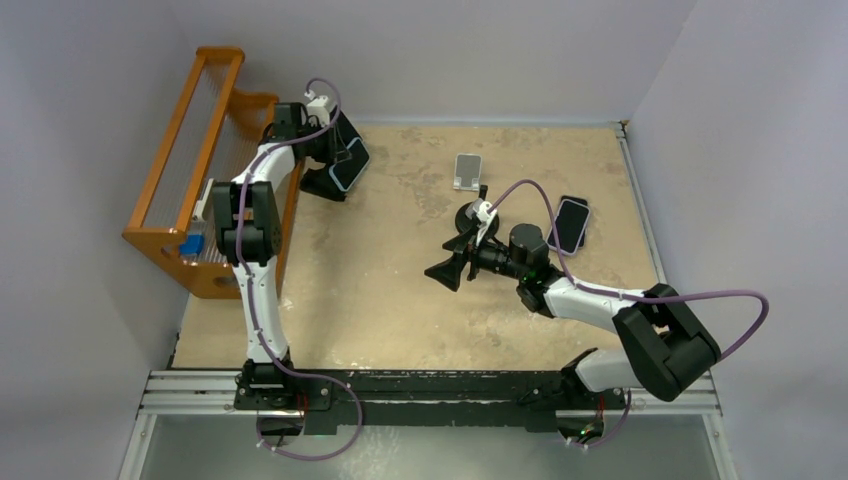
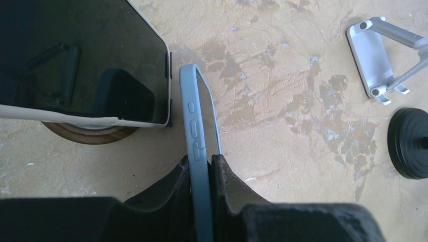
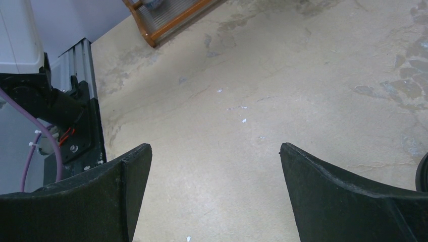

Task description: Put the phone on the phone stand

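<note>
My left gripper [image 1: 341, 154] is at the back left, shut on a phone [image 1: 350, 166] with a dark face and light-blue edge. The left wrist view shows this phone [image 2: 193, 118] nearly edge-on, its side buttons facing the camera, pinched between the black fingers. Whether it touches anything below cannot be told. A silver folding phone stand [image 1: 467, 171] stands empty at the back middle. My right gripper [image 1: 446, 261] is open over the middle of the table, with only bare surface between its fingers in the right wrist view.
Close beside the held phone is a large dark panel [image 2: 121, 45] with a white edge. A round black base [image 1: 466, 215] stands in front of the silver stand. Another phone [image 1: 570, 223] lies at right. A wooden rack [image 1: 212, 272] borders the left; the centre is clear.
</note>
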